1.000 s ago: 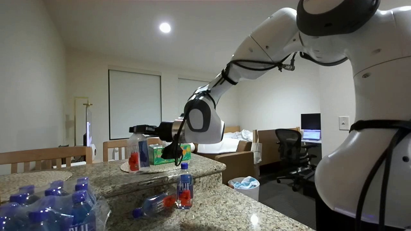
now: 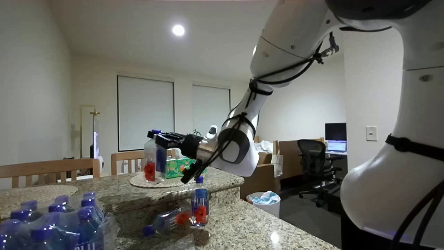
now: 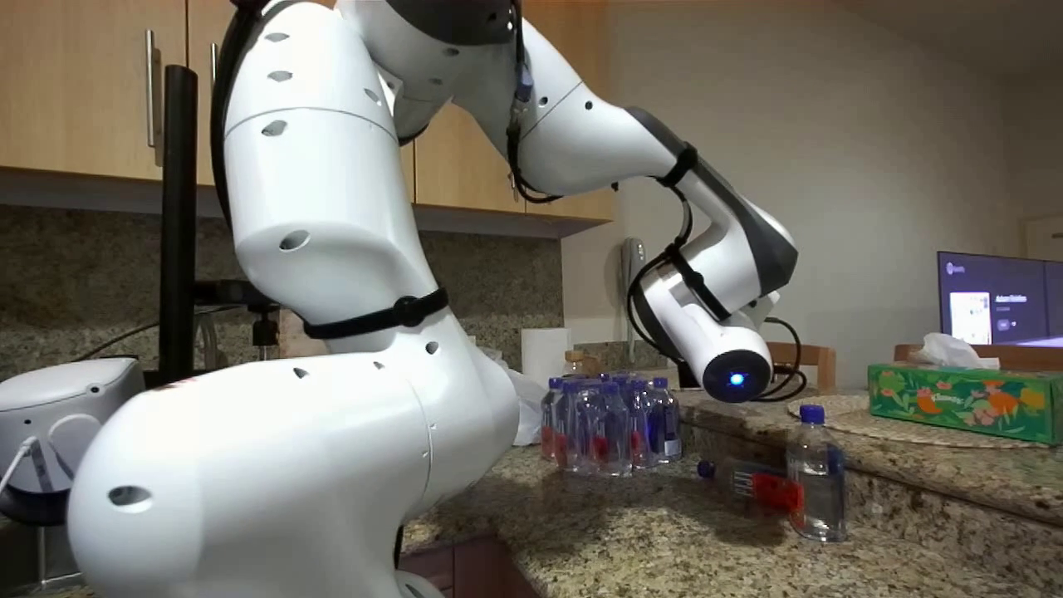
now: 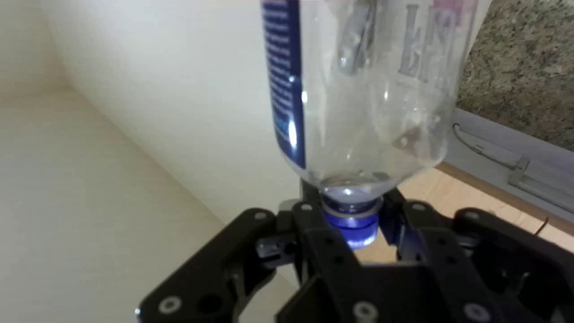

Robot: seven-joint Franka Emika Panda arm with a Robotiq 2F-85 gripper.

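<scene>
In exterior view 1, my gripper [image 2: 154,136] is shut on the neck of a clear bottle [image 2: 150,161] with a blue and red label. The bottle is roughly upright by the raised counter's woven mat [image 2: 172,182]; whether its base touches the mat I cannot tell. From the wrist view, the black fingers [image 4: 323,237] flank the bottle's blue cap [image 4: 352,229], with the clear body [image 4: 371,107] beyond. Exterior view 2 hides the gripper behind the arm's wrist.
On the lower counter one bottle [image 2: 200,204] stands upright next to another lying on its side [image 2: 168,221]. A wrapped pack of bottles [image 2: 54,223] sits at the left. A green tissue box [image 3: 962,400] occupies the raised counter. Bare granite [image 2: 245,227] lies right of the standing bottle.
The held bottle has shifted slightly right and up in the exterior view. My arm's wrist has moved right and down, so the gripper now slants up toward the bottle.
</scene>
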